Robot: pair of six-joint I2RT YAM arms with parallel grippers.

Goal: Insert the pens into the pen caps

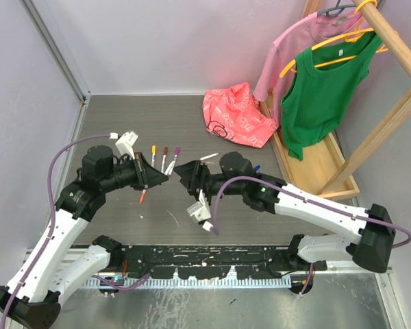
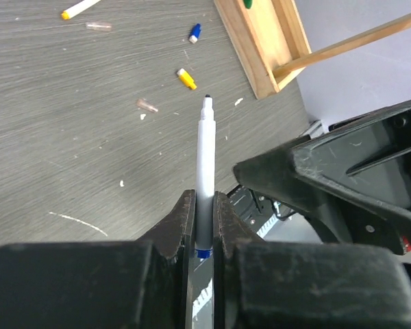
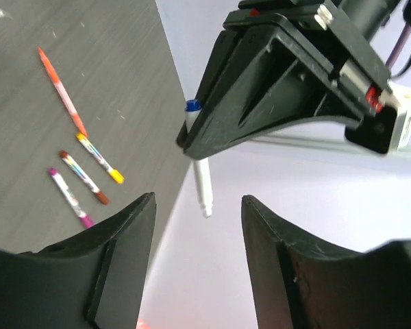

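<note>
My left gripper is shut on a white pen [image 2: 205, 157] with a blue end, its uncapped tip pointing out. My right gripper is part open with nothing between its fingers, facing that pen's tip [image 3: 207, 205], close by above the table. Loose on the table lie an orange pen [image 3: 61, 89], a yellow pen [image 3: 99, 157], a brown pen [image 3: 83, 177] and a magenta pen [image 3: 71, 197]. A blue cap [image 2: 195, 33], a yellow cap [image 2: 185, 77] and clear pieces [image 2: 146, 105] lie apart.
A pink patterned cloth [image 1: 236, 113] lies at the back. A wooden rack [image 1: 342, 181] with hanging garments stands on the right. The table [image 1: 116, 116] is bare at the back left.
</note>
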